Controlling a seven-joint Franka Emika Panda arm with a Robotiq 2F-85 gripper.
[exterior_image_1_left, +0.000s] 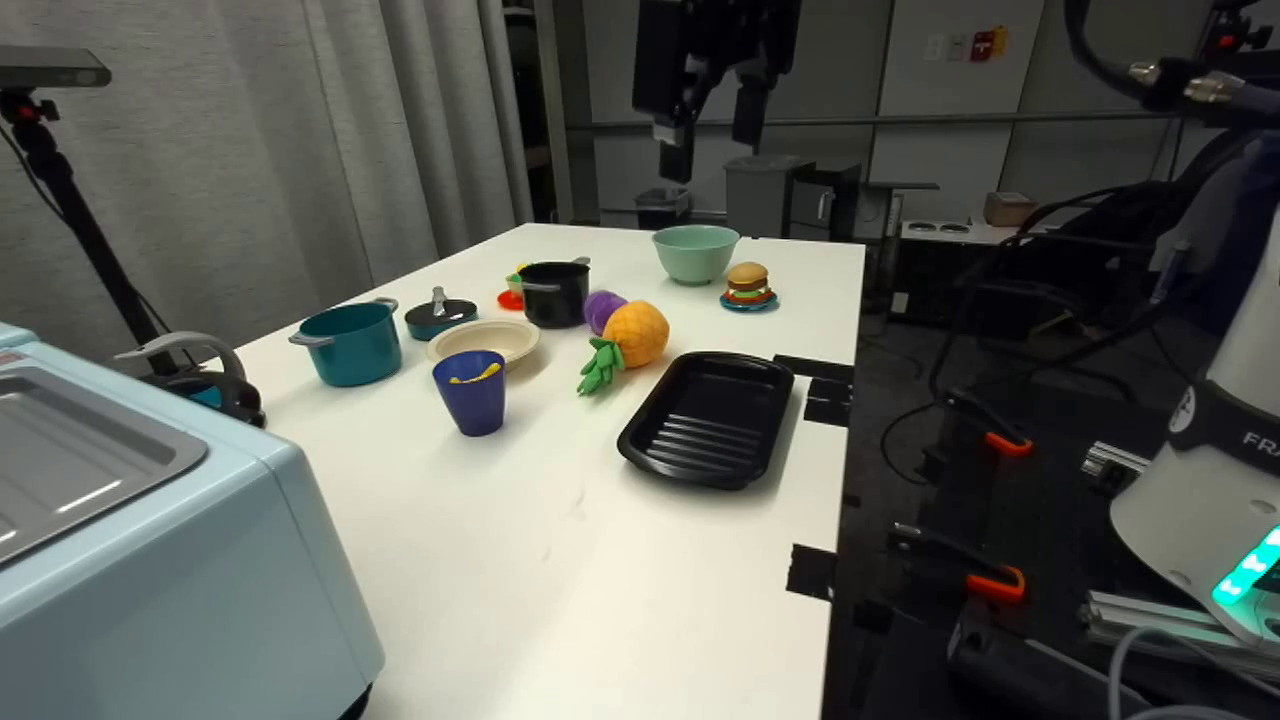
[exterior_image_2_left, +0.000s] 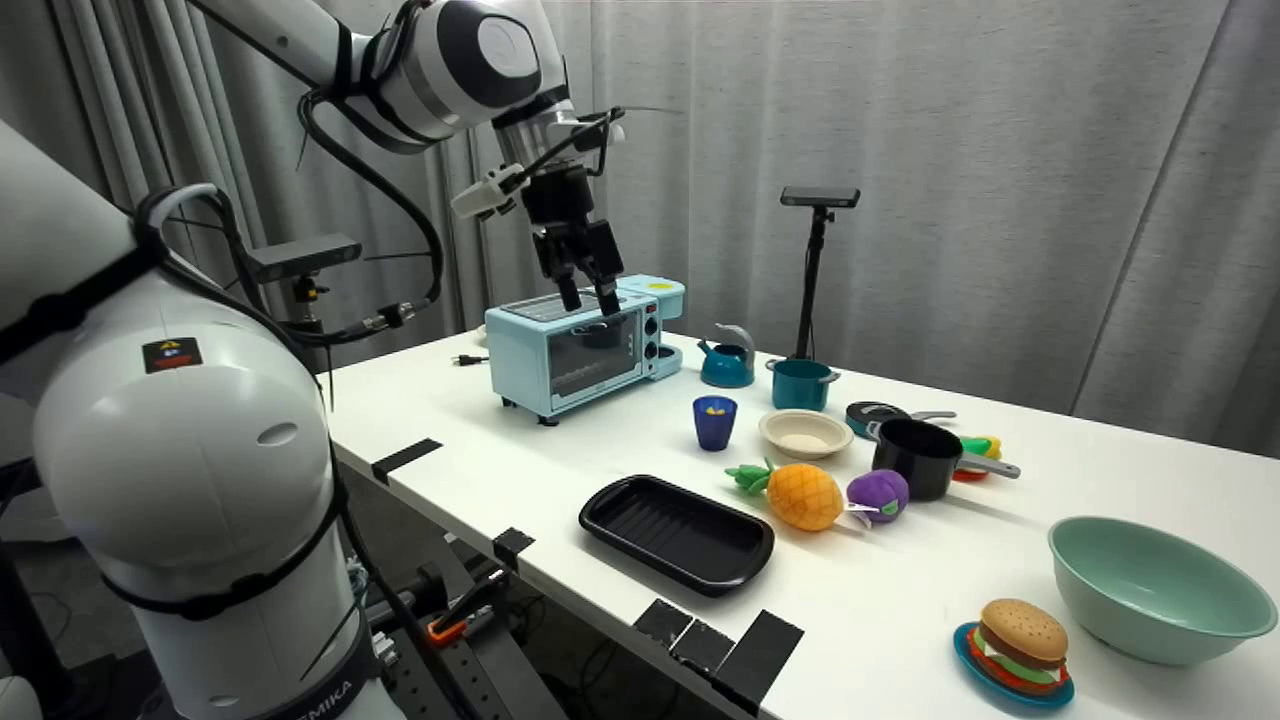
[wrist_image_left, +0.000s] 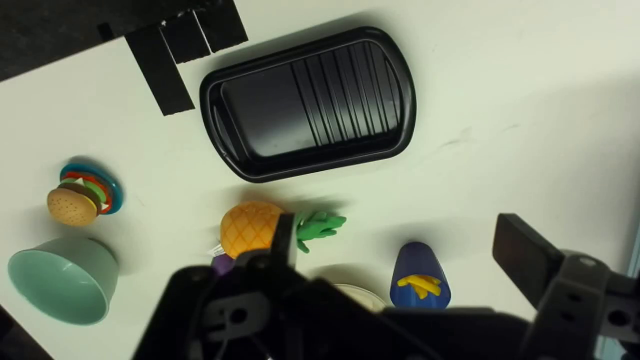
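Observation:
High above the white table, my gripper (exterior_image_2_left: 589, 302) stands open, its fingers wide apart and nothing between them. Its two fingers also show in exterior view 1, where the gripper (exterior_image_1_left: 710, 150) hangs at the top. Below lies an empty black tray (wrist_image_left: 270, 114) with ridges at one end. A plush orange pineapple (exterior_image_2_left: 804, 497) with green leaves rests beside the tray, touching or close to a purple plush (exterior_image_2_left: 879, 493). The blue cup (exterior_image_1_left: 470, 402) stands upright with yellow pieces inside. In the wrist view one finger partly covers the pineapple (wrist_image_left: 249, 227).
A light blue toaster oven (exterior_image_2_left: 564, 360) stands at one end of the table. A green bowl (exterior_image_2_left: 1158, 588) and toy burger (exterior_image_2_left: 1020, 648) occupy the other. Along the back are a beige dish (exterior_image_2_left: 805, 433), teal pot (exterior_image_2_left: 800, 384), kettle (exterior_image_2_left: 726, 364) and black pot (exterior_image_2_left: 918, 456).

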